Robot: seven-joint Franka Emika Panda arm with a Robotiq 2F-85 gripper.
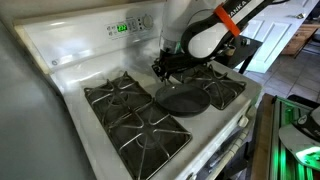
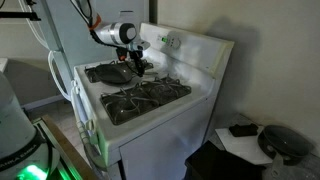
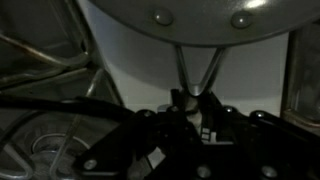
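A dark round frying pan (image 1: 183,99) rests at the middle and right of the white stovetop, near the right-hand grates. In exterior view 2 the pan (image 2: 115,73) shows on the far part of the stove. My gripper (image 1: 163,70) is on the pan's back side, by the control panel. The wrist view has the riveted pan wall (image 3: 200,22) along the top, and its thin forked metal handle (image 3: 183,68) runs down into my gripper, which is shut on it. The handle's far end is hidden by the gripper.
Left of the pan, black burner grates (image 1: 148,142) are bare. More grates (image 1: 230,88) lie to its right. The raised control panel (image 1: 98,38) bounds the back. Away from the stove, another dark pan (image 2: 286,142) sits at right in exterior view 2.
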